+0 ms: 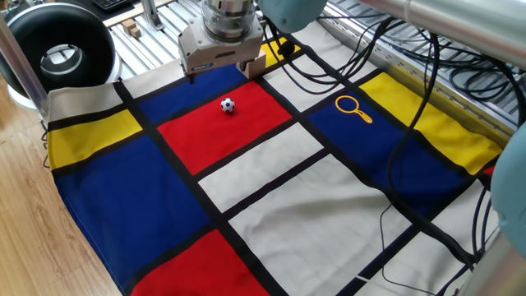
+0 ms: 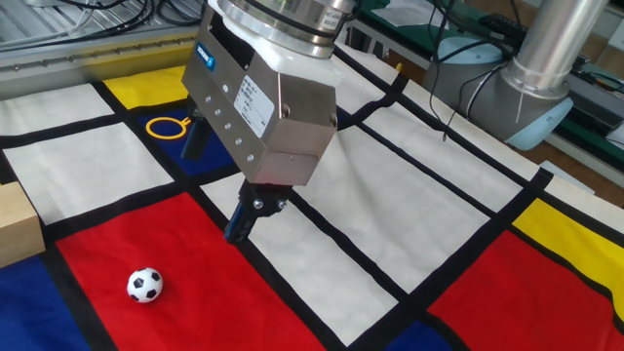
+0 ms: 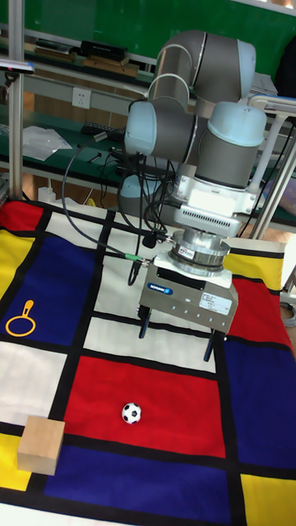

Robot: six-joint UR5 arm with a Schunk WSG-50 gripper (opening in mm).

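Note:
Wide apart, the two fingers of my gripper (image 3: 177,342) hang above the cloth with nothing between them. A small black-and-white soccer ball (image 2: 144,285) rests on the red patch, apart from the gripper. In exterior view 3 the ball (image 3: 131,412) lies in front of and below the fingers. A wooden block (image 3: 40,445) stands near the cloth's edge, partly covered by the gripper body in exterior view 1. On a blue patch lies a yellow magnifier-shaped ring with a handle (image 1: 353,109); its handle is hidden behind a finger in exterior view 2.
A cloth of coloured patches with black bands (image 1: 279,230) covers the table, mostly bare and slightly wrinkled. Black cables (image 1: 394,156) loop over its right side in exterior view 1. A black ring-shaped object (image 1: 90,49) stands beyond the far left corner.

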